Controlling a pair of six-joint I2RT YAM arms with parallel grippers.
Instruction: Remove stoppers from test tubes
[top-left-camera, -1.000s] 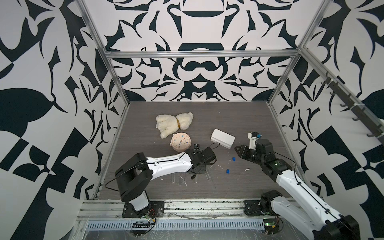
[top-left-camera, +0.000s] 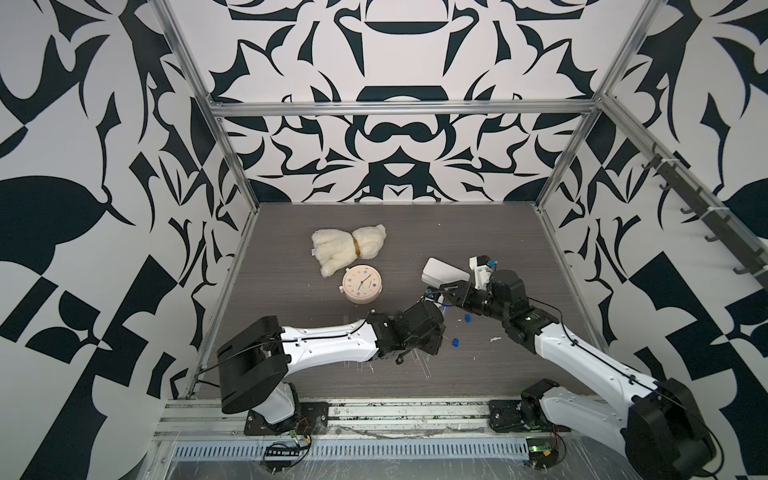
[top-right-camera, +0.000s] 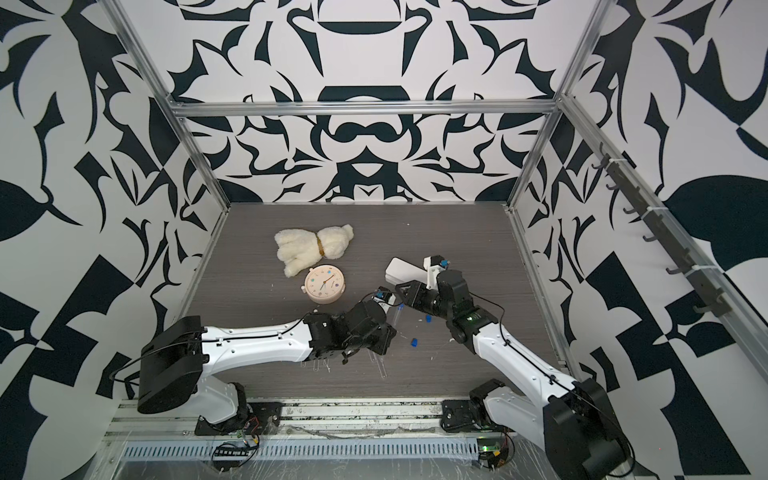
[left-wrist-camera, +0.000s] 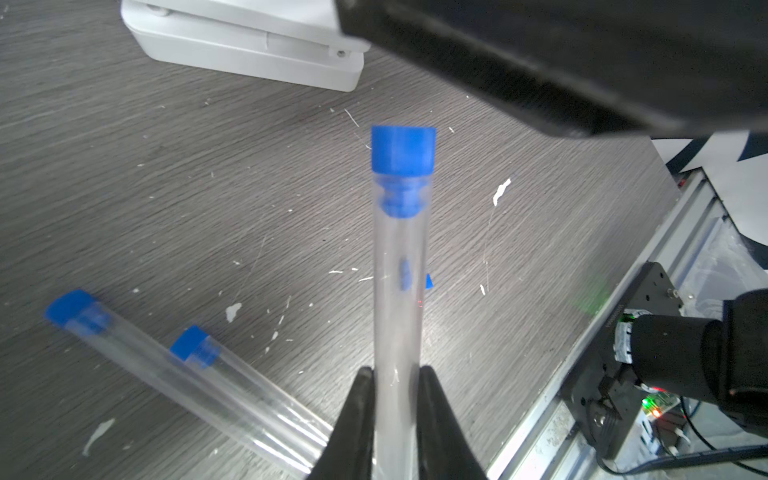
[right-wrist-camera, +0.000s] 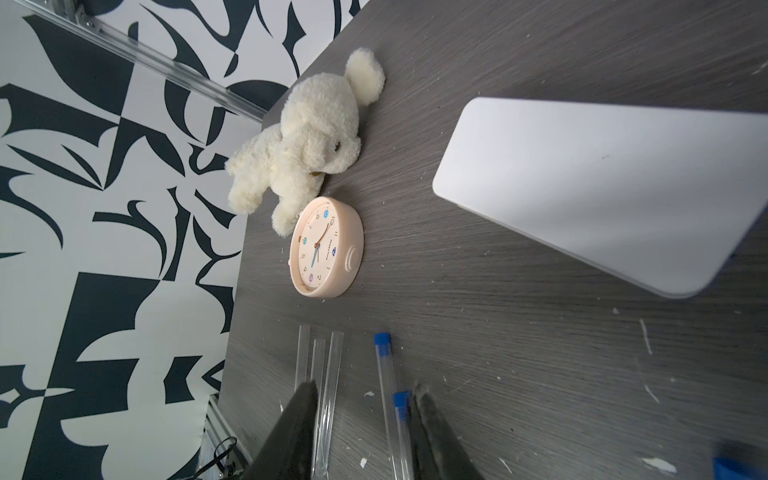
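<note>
In the left wrist view, my left gripper is closed around a clear test tube (left-wrist-camera: 397, 320). A blue stopper (left-wrist-camera: 403, 152) sits in the tube's top end, pointing away from the fingers. Part of my right arm looms dark just above it, apart from the stopper in that view. My right gripper stands open, nothing between its fingers. Two more stoppered tubes (left-wrist-camera: 152, 360) lie on the table, while several tubes without visible stoppers (right-wrist-camera: 329, 384) lie further left. Loose blue stoppers (top-left-camera: 455, 342) rest on the tabletop.
A white box (right-wrist-camera: 600, 176) lies behind the meeting grippers. The pink clock (top-left-camera: 361, 284) and the cream plush toy (top-left-camera: 348, 248) stand further back left. Bare tabletop (top-left-camera: 496, 232) extends at the back right.
My left arm has moved right with its wrist turned, and my right arm has moved left. The two grippers, apart before, are now close together in front of the white box.
</note>
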